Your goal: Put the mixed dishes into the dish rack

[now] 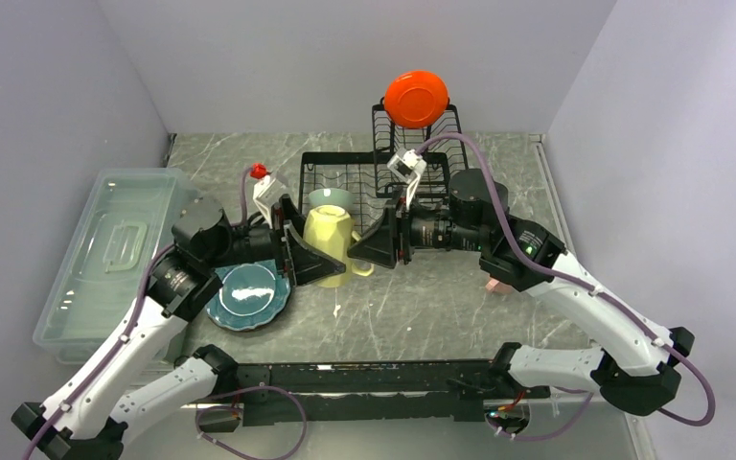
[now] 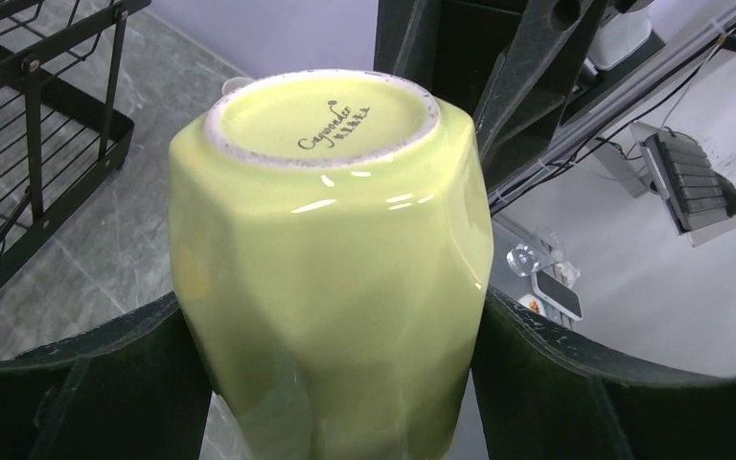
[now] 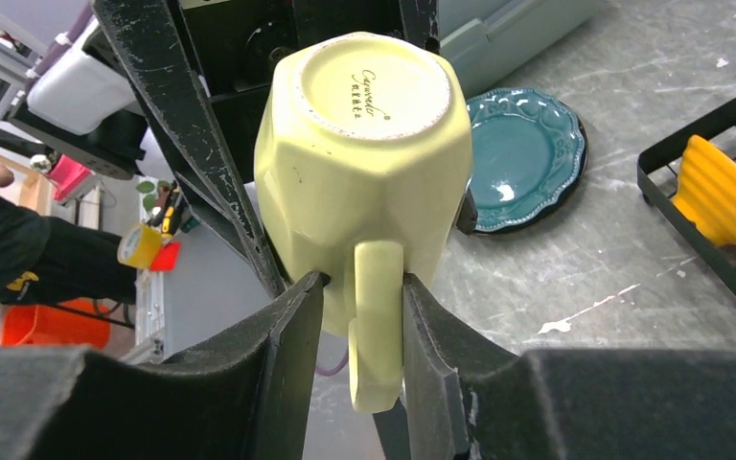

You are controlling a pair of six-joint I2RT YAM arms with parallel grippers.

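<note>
A pale yellow mug (image 1: pixel 329 235) hangs upside down above the counter, between my two arms. My left gripper is shut on the mug's body, a finger against each side. In the right wrist view the mug's handle (image 3: pixel 378 316) runs between the fingers of my right gripper, which is open, with a gap showing on the handle's left. The black dish rack (image 1: pixel 345 156) stands behind, holding a pale green bowl (image 1: pixel 331 198) and a yellow-orange bowl (image 3: pixel 719 196). An orange-red dish (image 1: pixel 417 99) leans upright at its back. Teal plates (image 1: pixel 249 287) lie left on the counter.
A clear lidded bin (image 1: pixel 105 254) fills the left side. A small pink object (image 1: pixel 498 286) lies under the right arm, partly hidden. The counter's front middle (image 1: pixel 393 321) is clear, and walls close in on both sides.
</note>
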